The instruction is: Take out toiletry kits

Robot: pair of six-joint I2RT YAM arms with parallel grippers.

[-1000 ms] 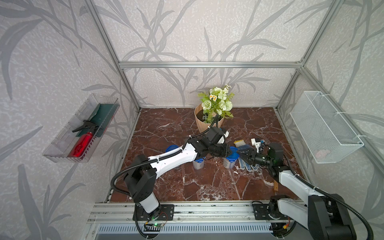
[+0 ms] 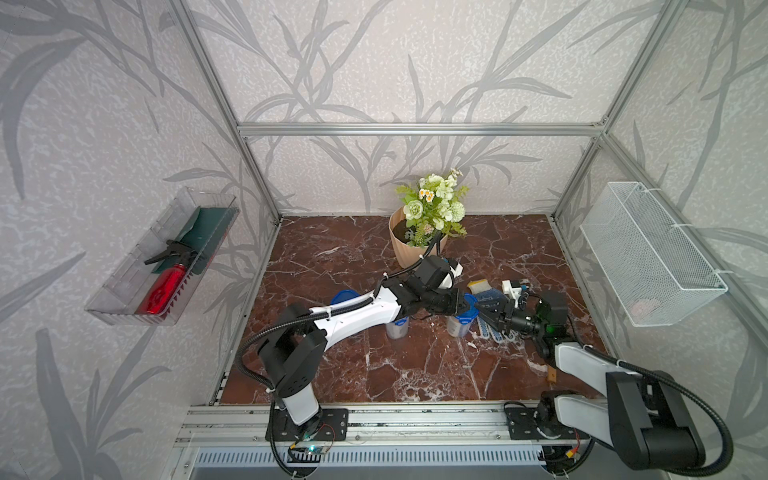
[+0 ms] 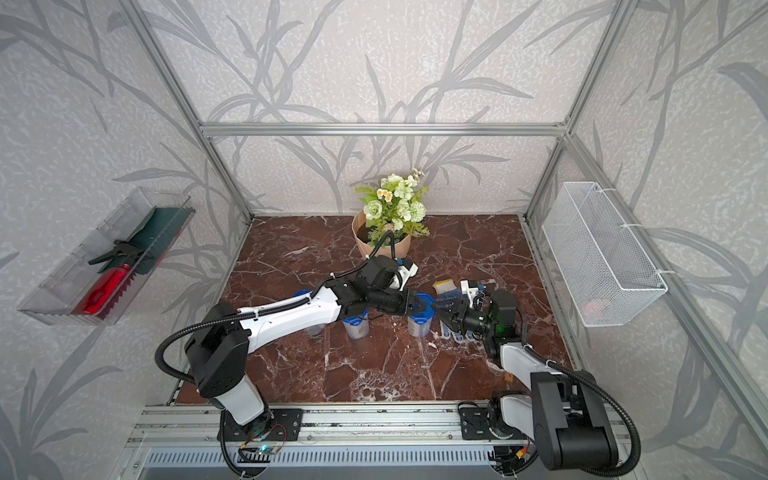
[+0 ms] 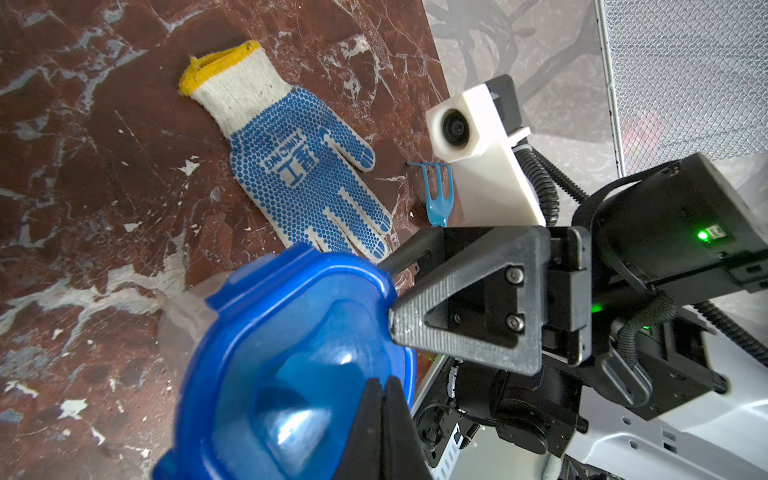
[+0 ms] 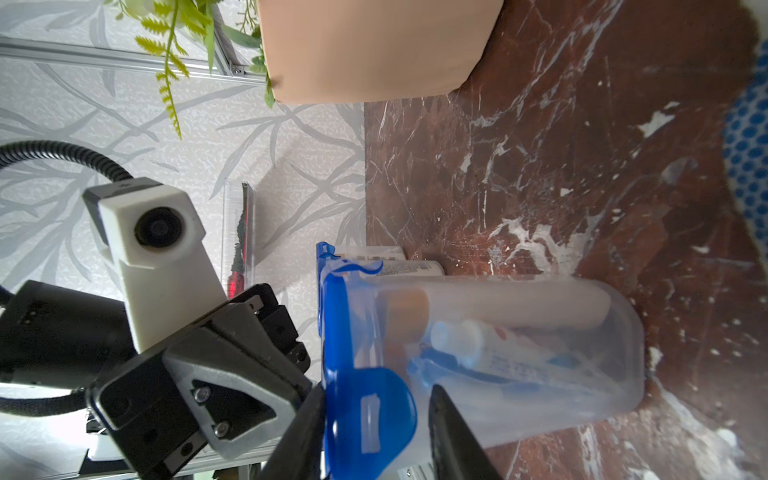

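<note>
A clear container [image 5: 552, 400] with a blue lid [image 4: 240, 384] stands upright on the marble table; inside it lie a white tube [image 5: 512, 352] and other toiletries. My left gripper is shut over the lid, nothing visible between its fingers. From the right, my right gripper has its fingers apart around the blue latch side of the lid, without clearly pinching it. One right finger [image 4: 432, 312] touches or nearly touches the lid's rim in the left wrist view. A second blue-lidded container [image 2: 397, 329] stands farther left, partly under my left arm.
A dotted work glove [image 4: 296, 160] and a blue fork [image 4: 438, 196] lie to the right. Behind the container stands a flower pot [image 2: 406, 252]. A mesh basket [image 2: 656, 248] hangs on the right wall, a clear bin [image 2: 120, 304] on the left. The front table strip is clear.
My left arm has shifted slightly to the right. The right gripper has moved down a little. The container stays in about the same place.
</note>
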